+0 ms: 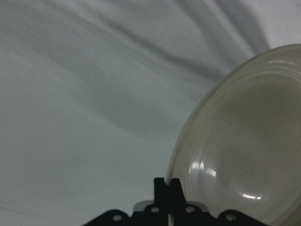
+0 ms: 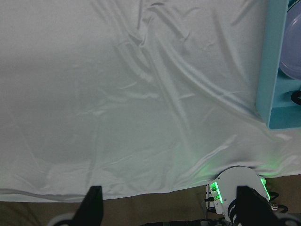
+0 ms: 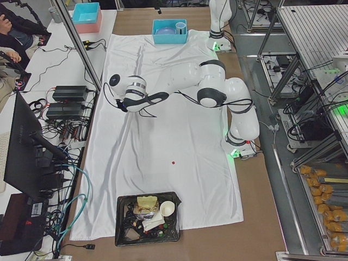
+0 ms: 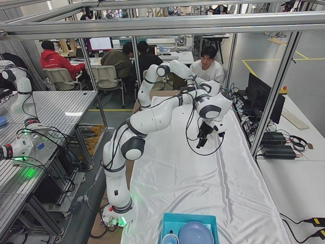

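In the left wrist view, a pale glossy round dish fills the right side, with my left gripper shut at its rim. The dish is hidden in both camera views. In the right wrist view, my right gripper stands open, empty, above the white cloth, left of a teal bin holding a blue plate.
A black tray with food, a white bowl and wrappers lies at the cloth's near end in the camera left view. A monitor and cables line the left side. The cloth's middle is largely clear.
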